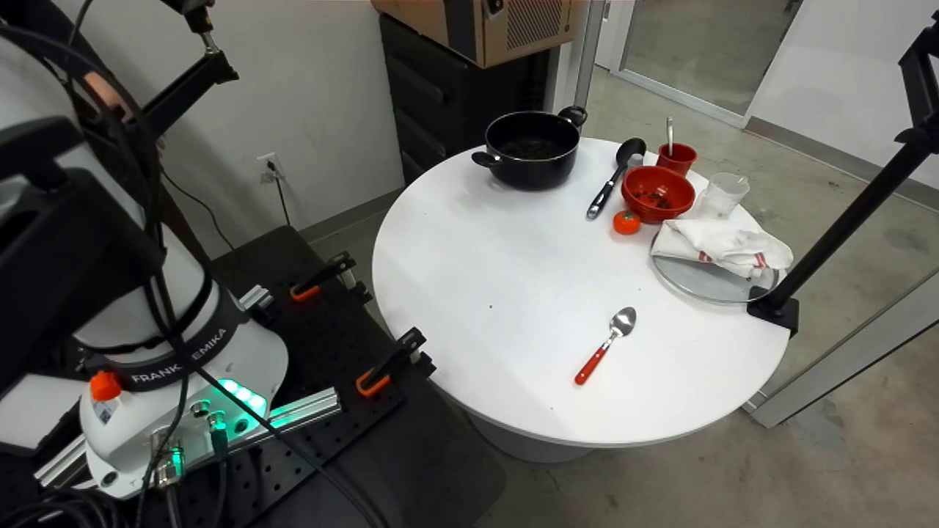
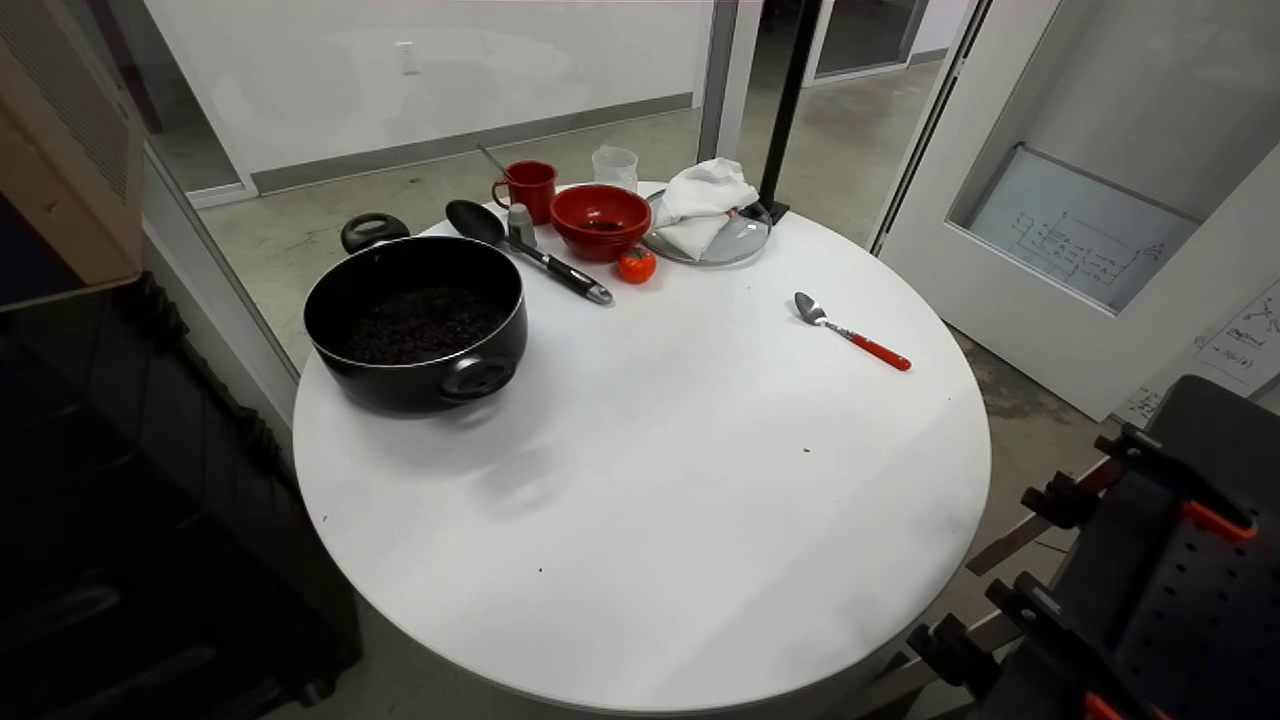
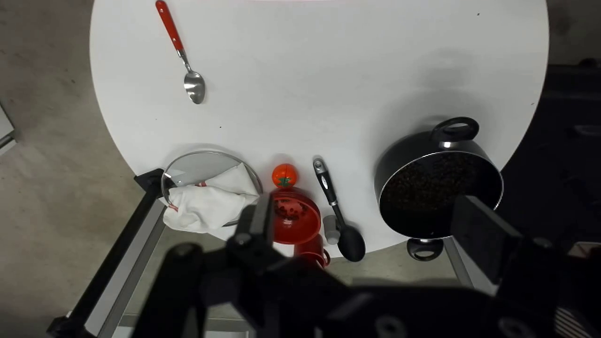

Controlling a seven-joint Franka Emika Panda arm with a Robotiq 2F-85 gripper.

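In the wrist view my gripper is open, its two dark fingers wide apart with nothing held between them. It hangs well above the round white table (image 2: 648,504). A spoon with a red handle (image 1: 591,364) lies alone on the table's near right part. The black two-handled pot (image 2: 414,324), with dark beans inside, stands at the far side. A red bowl holds a few dark bits, and a tomato (image 1: 626,223) sits in front of it. A black serving spoon (image 2: 564,274) lies between pot and bowl.
A glass lid (image 1: 704,281) carries a white cloth (image 3: 211,203). Behind the bowl are a red mug (image 2: 530,188) with a utensil in it and a clear cup (image 1: 725,193). A black post (image 1: 832,224) is clamped at the table edge. The table's middle is clear.
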